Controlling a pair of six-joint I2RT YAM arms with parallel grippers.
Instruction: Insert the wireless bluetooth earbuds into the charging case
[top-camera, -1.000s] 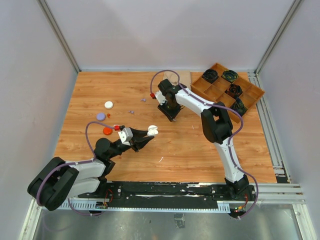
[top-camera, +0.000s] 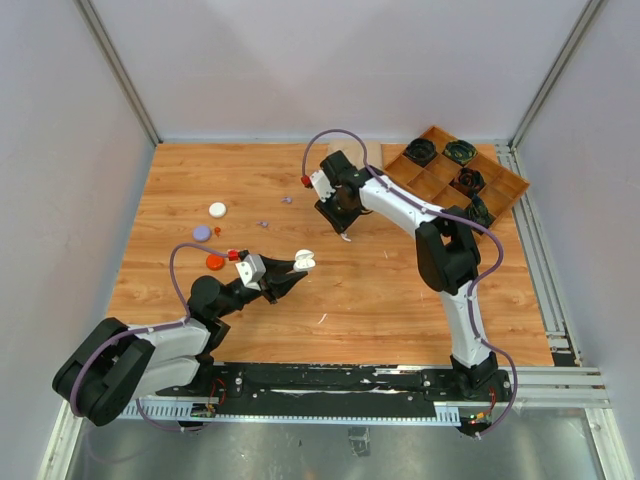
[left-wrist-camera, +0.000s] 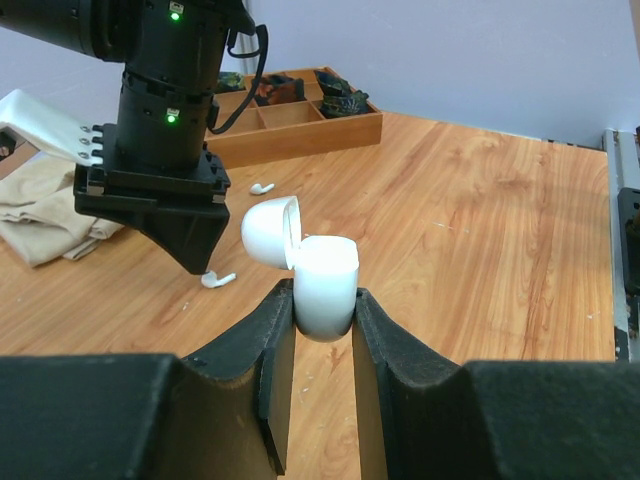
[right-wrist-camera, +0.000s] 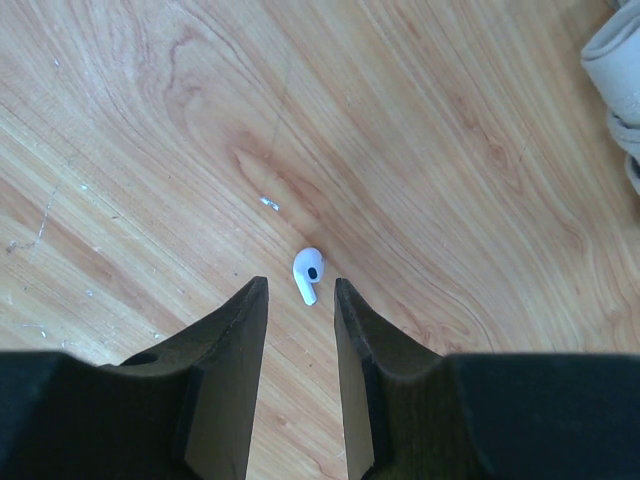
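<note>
My left gripper (top-camera: 298, 270) is shut on the white charging case (left-wrist-camera: 325, 285), whose lid stands open, held above the lower middle of the table. My right gripper (top-camera: 328, 210) hovers over a white earbud (right-wrist-camera: 306, 266) lying on the wood, its two fingertips a short way apart with nothing seen between them. The left wrist view shows this right gripper beside the earbud (left-wrist-camera: 212, 280) and a second small white earbud (left-wrist-camera: 258, 189) farther off.
A wooden organizer (top-camera: 430, 180) with dark coiled items fills the back right. A beige cloth (top-camera: 350, 150) lies at the back. Small coloured discs (top-camera: 215, 262) sit on the left. The centre front is clear.
The right arm and gripper have risen slightly. The left gripper and the case have not visibly moved.
</note>
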